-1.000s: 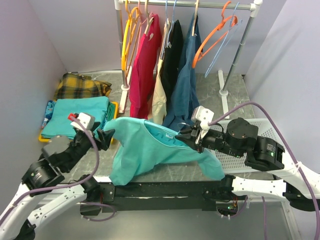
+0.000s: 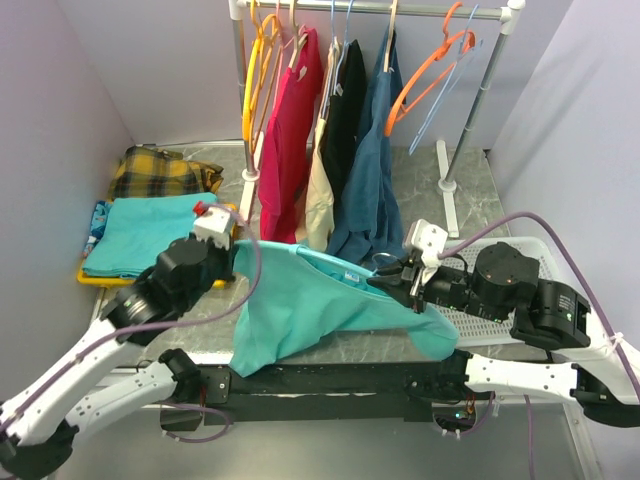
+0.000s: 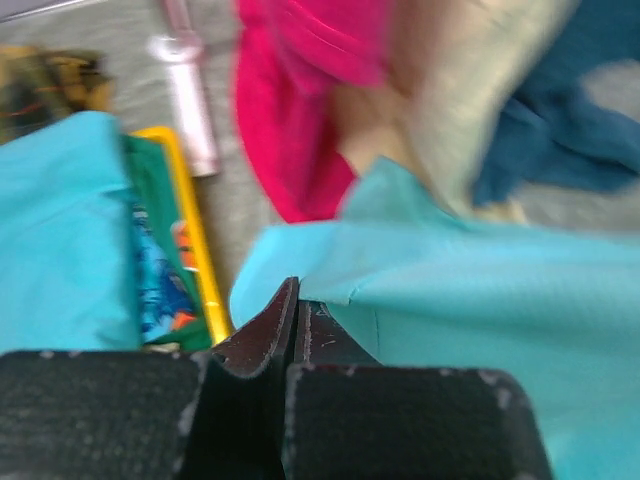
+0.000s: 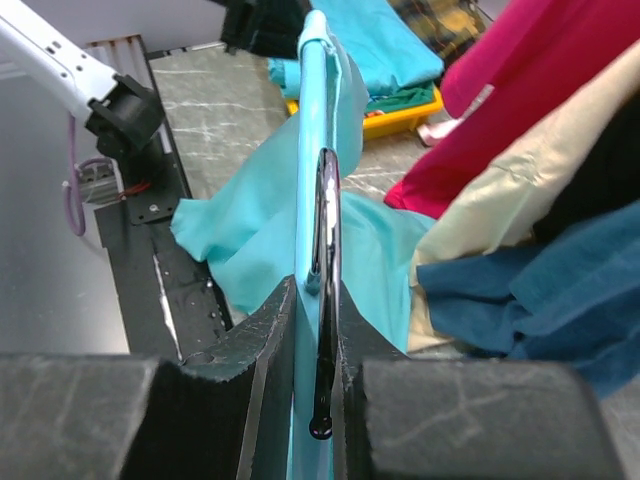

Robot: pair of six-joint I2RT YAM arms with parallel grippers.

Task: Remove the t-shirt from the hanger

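A turquoise t-shirt (image 2: 310,320) hangs over the front of the counter on a hanger (image 4: 326,280). My right gripper grips round the hanger's bar and metal hook at the shirt's collar; whether its fingers are closed is unclear. My left gripper is shut at the shirt's left end, with turquoise fabric at and just behind its tips; whether cloth is between them is unclear.
Hanging shirts (image 2: 290,140) and empty hangers (image 2: 429,70) are on the rail. A yellow bin (image 3: 195,250) with folded clothes stands left, a white basket (image 2: 530,260) right. Grey counter shows between them.
The left arm has moved right and up to the shirt's left end. The right gripper has shifted slightly right, with the shirt's collar line moving along.
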